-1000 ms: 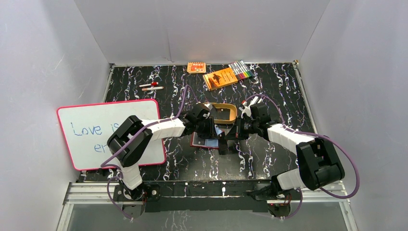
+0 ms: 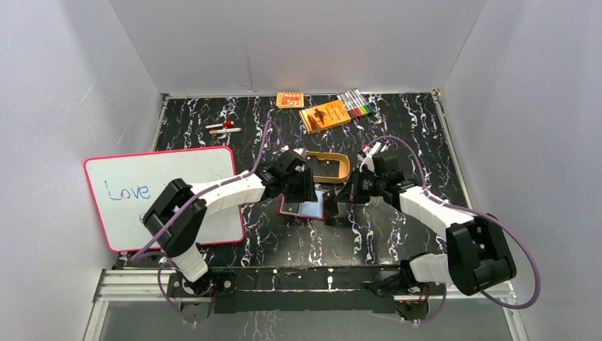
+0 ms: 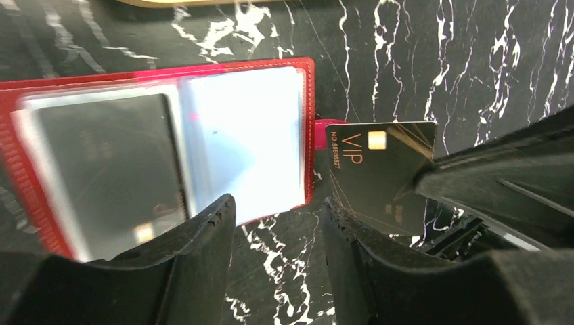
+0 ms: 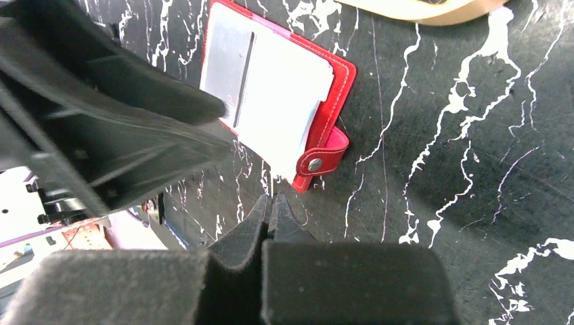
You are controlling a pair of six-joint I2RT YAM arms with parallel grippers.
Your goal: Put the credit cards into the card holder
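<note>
The red card holder [image 3: 304,135] lies open below my left gripper, a black card [image 3: 112,162] in its left sleeve. Its right-hand pocket [image 3: 254,128] looks pale and shows no dark card. My left gripper stands part open, nothing between its fingertips. Just right of the holder, the black VIP card [image 3: 369,169] is pinched at its right side by my right gripper [image 2: 336,198]. In the right wrist view, that card shows only as a thin edge at the tips of the shut right gripper.
Behind the holder stands a yellow tray [image 2: 346,168] with dark cards in it. A whiteboard [image 2: 163,192] lies to the left. An orange book [image 2: 323,116], a notebook [image 2: 289,99] and markers [image 2: 355,103] are at the back. The counter's right side is mostly free.
The left arm has drawn back slightly to the left. The holder has shifted a little left and its raised pocket edge now lies flatter. My right gripper has barely moved with the card.
</note>
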